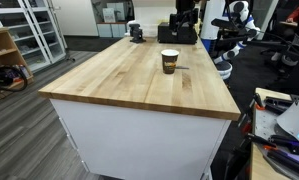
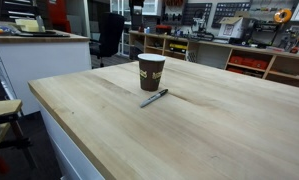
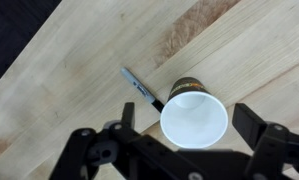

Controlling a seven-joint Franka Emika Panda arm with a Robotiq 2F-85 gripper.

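A dark brown paper cup [image 2: 151, 74] with a white rim stands upright on the wooden tabletop. From above, its white mouth [image 3: 194, 121] lies between the fingers of my gripper in the wrist view, lower in the scene than the fingertips. Those fingers are spread wide, holding nothing. Exterior view 1 has the gripper [image 1: 184, 20] in the air above the table, clear of the cup [image 1: 170, 61]. Beside the cup lies a dark marker [image 2: 154, 98], its near end close to the cup's base in the wrist view.
Most of the wooden table [image 1: 119, 77] is bare around the cup and marker. Its edge drops off at a front corner. Behind it, exterior view 2 shows a workbench with a cardboard box [image 2: 234, 27] and tools on the wall.
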